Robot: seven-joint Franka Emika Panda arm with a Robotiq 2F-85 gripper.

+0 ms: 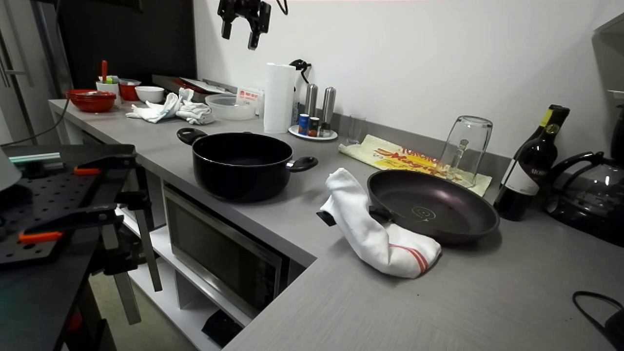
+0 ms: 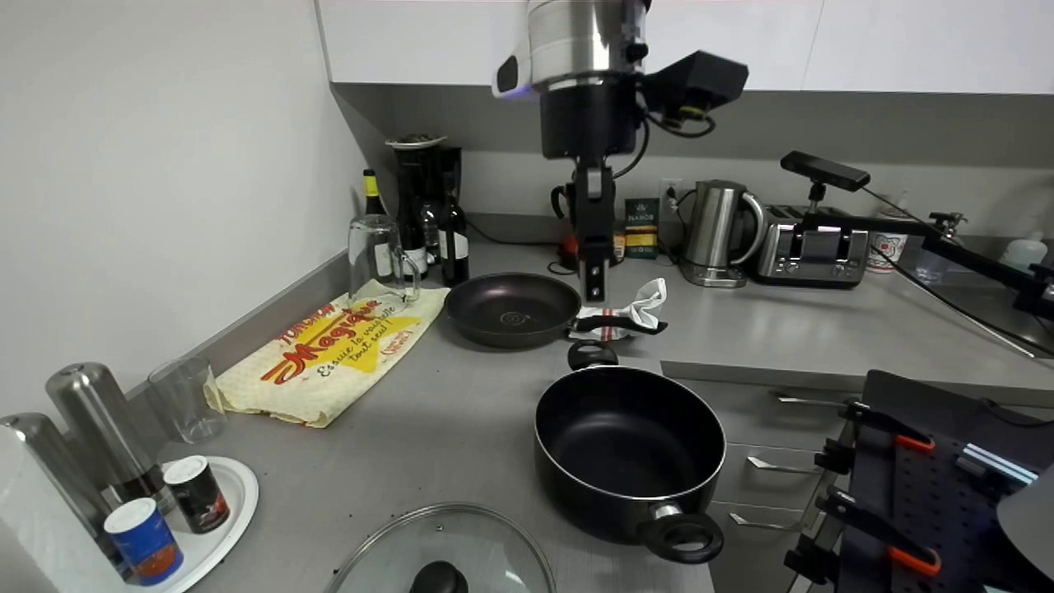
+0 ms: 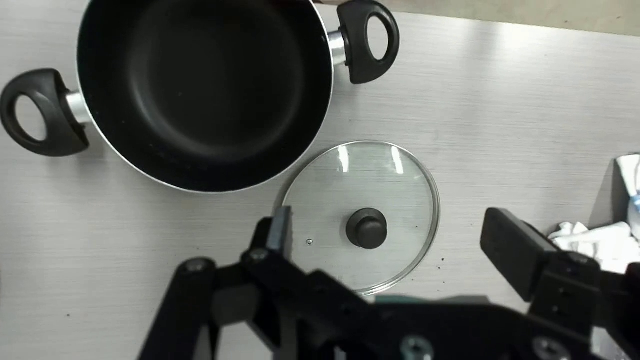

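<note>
My gripper hangs high above the counter, open and empty. In the wrist view a round glass lid with a black knob lies flat on the counter, below and partly between my spread fingers. A black two-handled pot stands uncovered and empty beside the lid. Exterior view 2 shows the same lid at the bottom edge, partly cut off, with the pot to its right. The pot hides the lid in exterior view 1.
A frying pan stands with a white cloth lying against its handle. The plate of shakers, an upturned glass mug and wine bottles line the wall. Bare counter lies between the lid and the frying pan.
</note>
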